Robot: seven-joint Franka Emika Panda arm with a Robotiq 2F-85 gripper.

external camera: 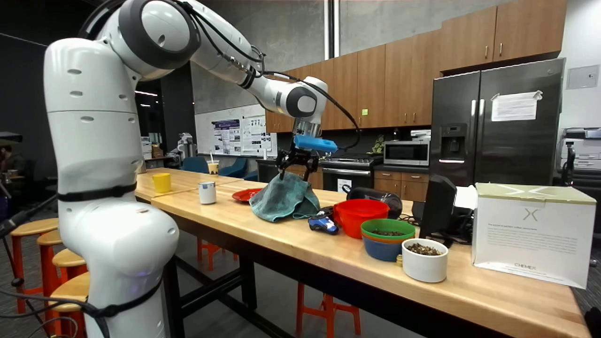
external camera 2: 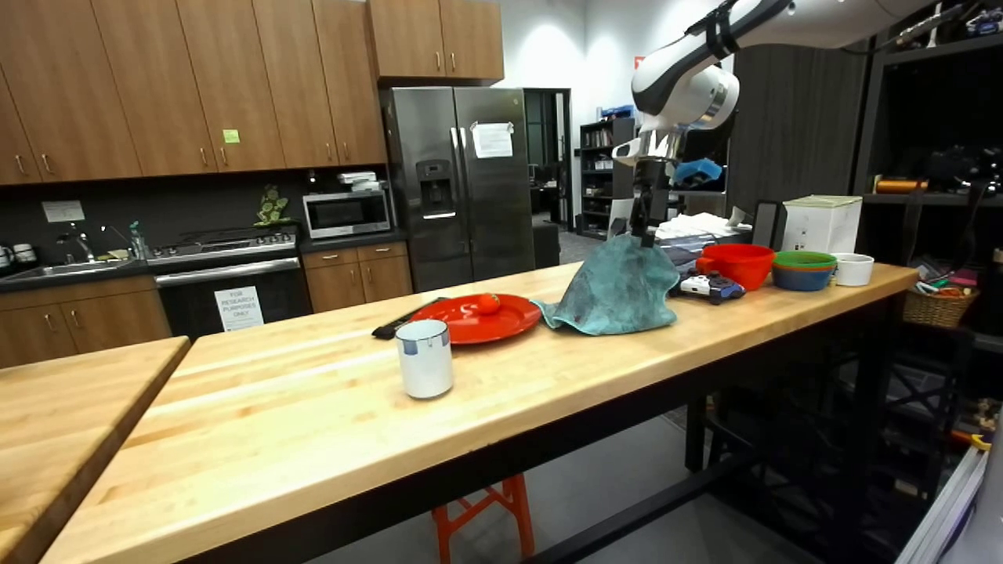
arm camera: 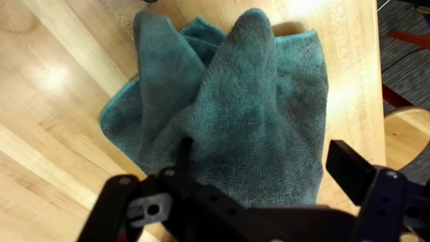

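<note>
A teal towel (external camera: 286, 198) stands draped in a peaked heap on the wooden table, perhaps over something that stays hidden beneath it. Right above its peak is my gripper (external camera: 295, 172), pointing down with its fingers spread. In the wrist view, the towel (arm camera: 238, 121) fills the middle, and the gripper is open over it. One finger (arm camera: 185, 153) appears against the cloth and the other (arm camera: 348, 171) off its side. Exterior view 2 shows the towel (external camera 2: 616, 291) beside a red plate (external camera 2: 470, 330), on which a small red tomato-like item (external camera 2: 488, 302) rests.
A white mug (external camera 2: 425, 362) stands near the plate. On the towel's other side are a blue toy car or controller (external camera: 323, 223), a red bowl (external camera: 358, 218), stacked bowls (external camera: 389, 243), a white bowl (external camera: 423, 269) and a large box (external camera: 532, 236). Bare tabletop lies around the mug.
</note>
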